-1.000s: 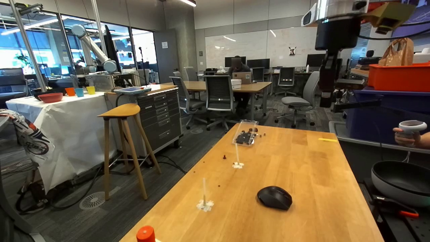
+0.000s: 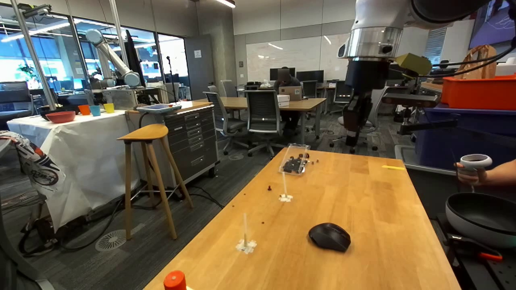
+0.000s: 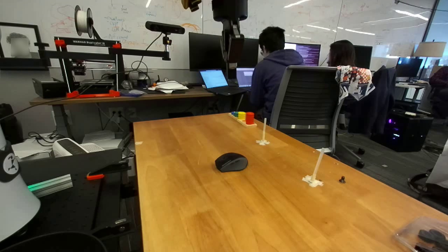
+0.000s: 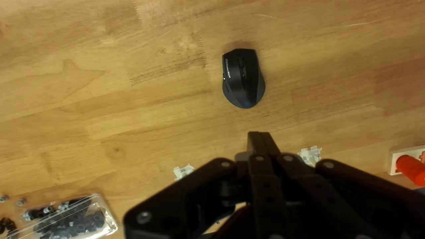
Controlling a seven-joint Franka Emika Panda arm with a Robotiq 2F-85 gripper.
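A black computer mouse (image 4: 243, 79) lies by itself on the wooden table (image 2: 367, 193), also seen as a dark mouse (image 3: 231, 162) in exterior view 2. High above the tabletop hangs my gripper (image 2: 351, 145), clear of everything on it. In the wrist view the fingertips (image 4: 261, 140) meet, so the gripper is shut, and nothing shows between them. The mouse appears ahead of the fingertips there, well apart from them.
Two thin upright sticks (image 3: 319, 164) are taped to the table. A clear box of small black parts (image 2: 295, 160) sits at one end, with loose bits nearby. A coloured ring toy (image 3: 249, 118) stands at the other. Bare wood surrounds the mouse.
In exterior view 1 my arm and gripper have moved left and lower, to high over the table's middle, near the mouse. The mouse has not moved.
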